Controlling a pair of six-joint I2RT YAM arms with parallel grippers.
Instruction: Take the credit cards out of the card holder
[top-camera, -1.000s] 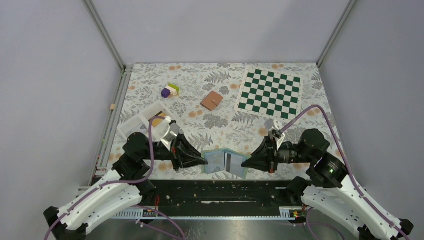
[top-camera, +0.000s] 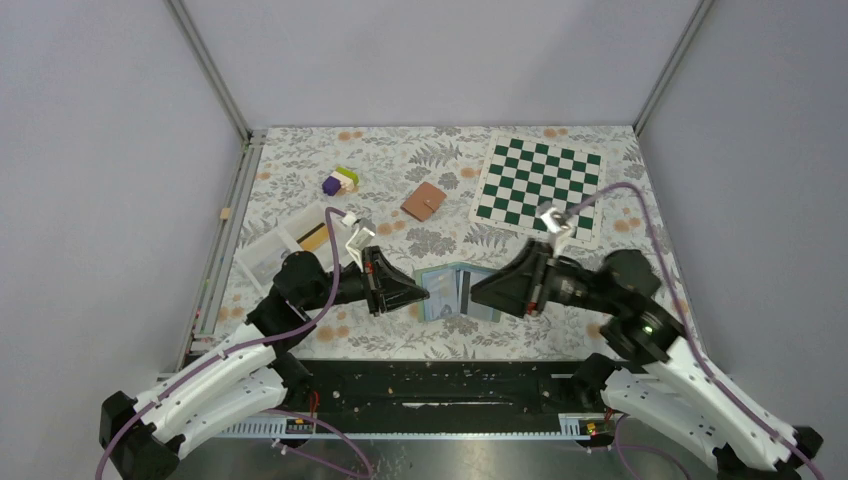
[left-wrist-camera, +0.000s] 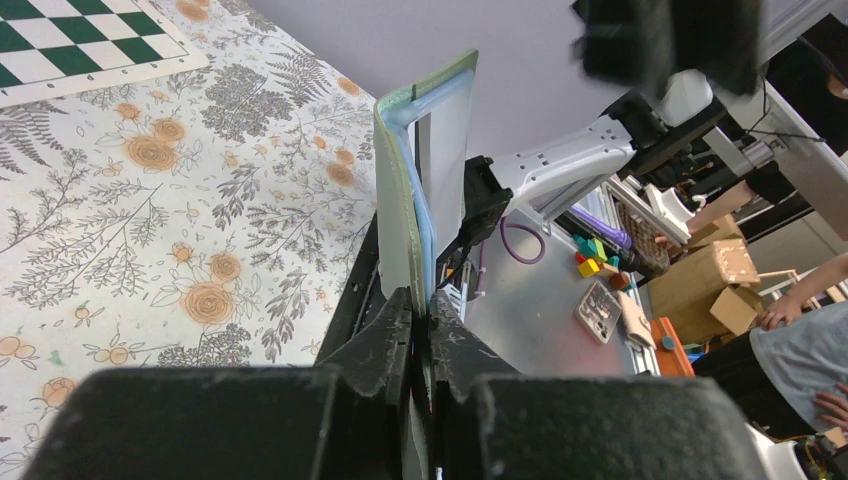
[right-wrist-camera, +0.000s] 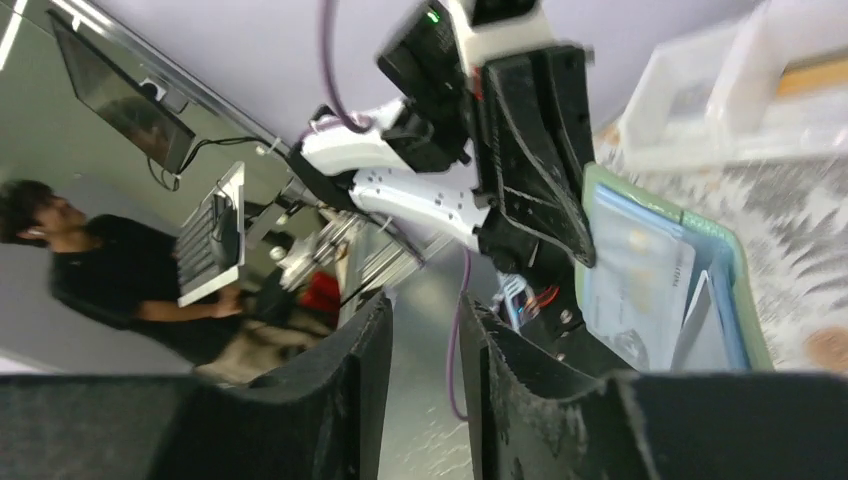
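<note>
The open card holder (top-camera: 421, 306), green-edged with clear pockets, hangs upright between my arms. At its left edge my left gripper (top-camera: 424, 294) is shut on it; in the left wrist view, the holder (left-wrist-camera: 397, 190) rises from between the fingers. A card with a dark stripe (top-camera: 466, 292) shows inside. Overlapping the holder's right side in the top view is my right gripper (top-camera: 476, 294). In the right wrist view this gripper is part open with nothing between its fingers, and the holder (right-wrist-camera: 635, 270) stands off to the right.
A white divided tray (top-camera: 262, 258) lies behind the left arm. Farther back are a brown wallet (top-camera: 424, 201), a small coloured object (top-camera: 341, 181) and a green checkered board (top-camera: 537, 185). Bare patterned cloth (top-camera: 440, 243) lies behind the holder.
The left gripper and holder have moved back and slightly right. The right gripper, earlier at the holder's right edge, has shifted back and left, now covering part of it; its arm is blurred.
</note>
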